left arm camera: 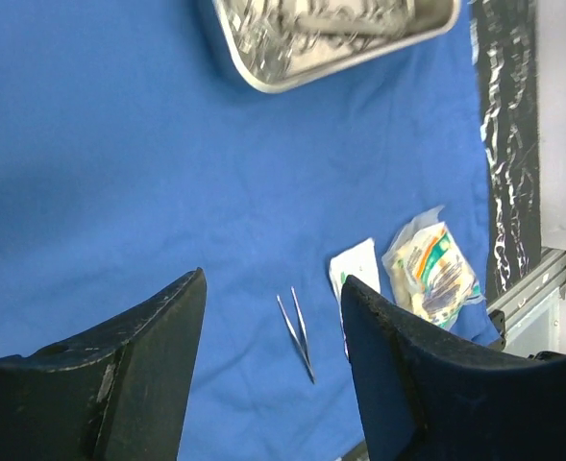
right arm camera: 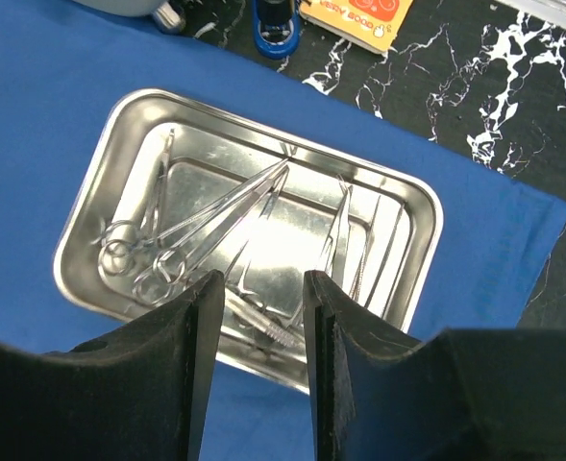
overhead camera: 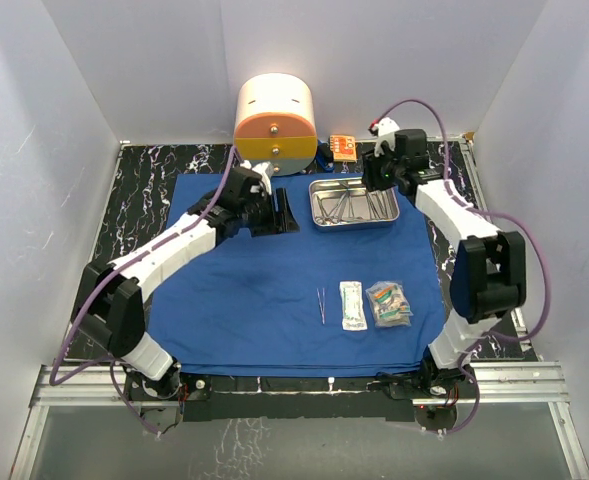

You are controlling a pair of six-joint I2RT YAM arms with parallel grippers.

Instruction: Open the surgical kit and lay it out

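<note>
A metal tray (overhead camera: 326, 227) holding scissors, tweezers and other steel instruments stands on the blue cloth (overhead camera: 244, 300). Over the tray's right side, above the instruments (right arm camera: 210, 216), my right gripper stands open and empty. Left of the tray hangs my left gripper (overhead camera: 286, 213), also open, with bare cloth below its fingers. A pair of tweezers (overhead camera: 322, 306) lies on the cloth's front part. Beside it are a white packet (overhead camera: 352, 305) and a clear bag (overhead camera: 389, 304) with colourful contents, close to one another.
Behind the cloth stands a rounded orange, yellow and grey drawer box (overhead camera: 275, 115), with an orange card (overhead camera: 342, 148) and a dark blue object (overhead camera: 324, 156) to its right. Bare cloth extends across the left and middle.
</note>
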